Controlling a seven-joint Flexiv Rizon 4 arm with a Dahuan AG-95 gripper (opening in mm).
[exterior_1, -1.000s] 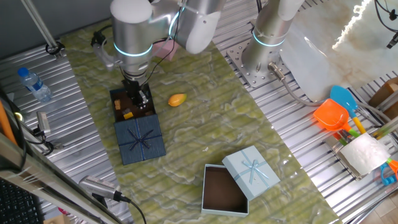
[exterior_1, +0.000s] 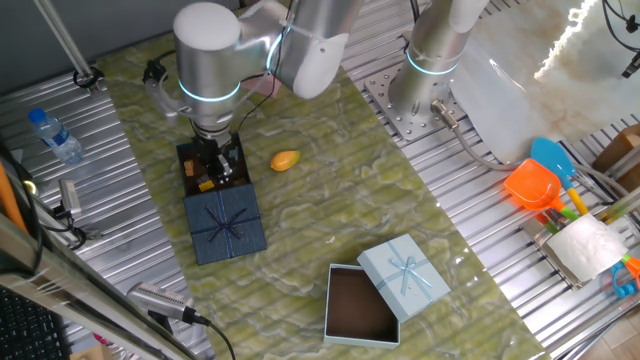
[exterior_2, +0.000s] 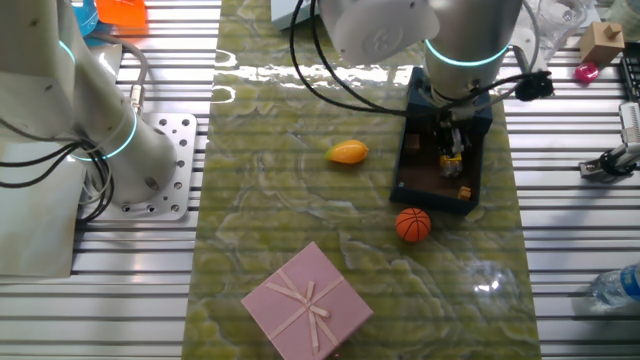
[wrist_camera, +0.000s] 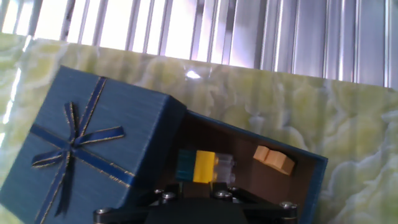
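Note:
The dark blue box (exterior_2: 397, 190) stands open on the green marbled mat, its bow-topped lid (exterior_1: 226, 226) resting tilted over one end. Inside, the wrist view shows a block with teal, yellow and clear sections (wrist_camera: 204, 166) and a small wooden piece (wrist_camera: 274, 160). My gripper (exterior_1: 216, 170) points down over the box's open part. Its black fingers stand at the bottom edge of the wrist view, just below the yellow section; their gap is too dark to judge. Whether they touch the block cannot be told.
A yellow-orange fruit (exterior_1: 285, 161) and a small basketball (exterior_2: 413, 225) lie beside the box. Farther off are a pink box (exterior_2: 307, 303) and an open light blue box (exterior_1: 328, 304) with its lid (exterior_1: 404, 277) leaning on it. Bare mat lies between them.
My arm and gripper have shifted a little to the left in exterior view 1, over the blue box. The box, its lid and the fruit have stayed in place.

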